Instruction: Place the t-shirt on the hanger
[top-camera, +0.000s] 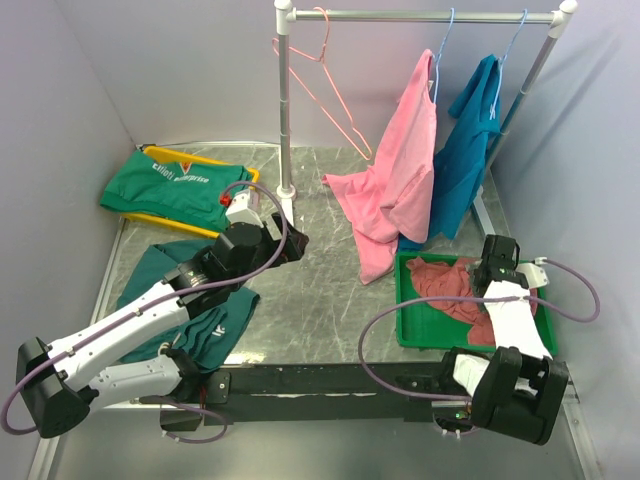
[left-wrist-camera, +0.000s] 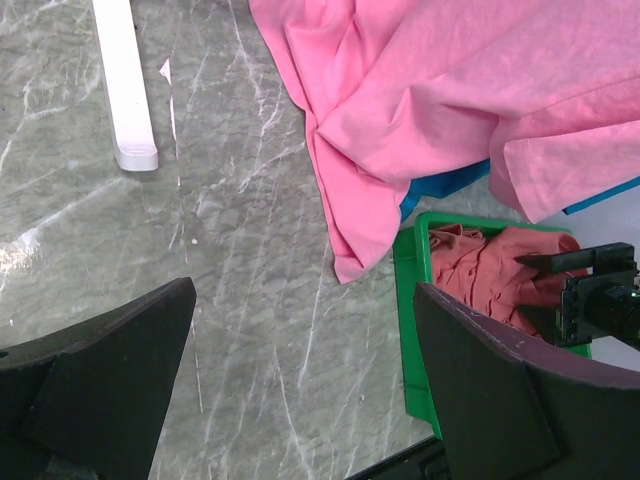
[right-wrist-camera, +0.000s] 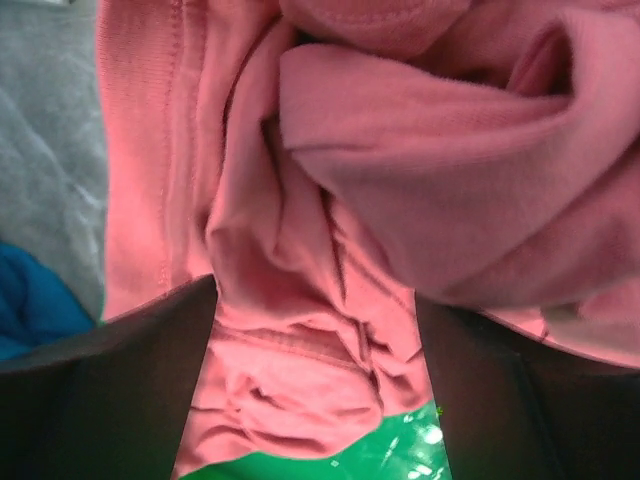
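Observation:
A salmon-pink t-shirt (top-camera: 441, 290) lies crumpled in the green tray (top-camera: 414, 326). Over that tray is my right gripper (top-camera: 477, 272), low at the cloth, its fingers part open. In the right wrist view folds of the t-shirt (right-wrist-camera: 270, 270) show between and behind its blurred fingers; no firm hold on the cloth is visible. An empty pink hanger (top-camera: 322, 62) hangs from the rack's rail (top-camera: 400, 16) on the left. My left gripper (top-camera: 294, 240) is open above the bare floor, left of the hanging clothes, with nothing between its fingers.
A pink garment (top-camera: 398, 165) and a blue one (top-camera: 465, 160) hang at the rack's right, close to the green tray. At the left lie a yellow tray (top-camera: 185, 226) with green cloth (top-camera: 160, 190) and a dark green garment (top-camera: 230, 320). The middle floor is clear.

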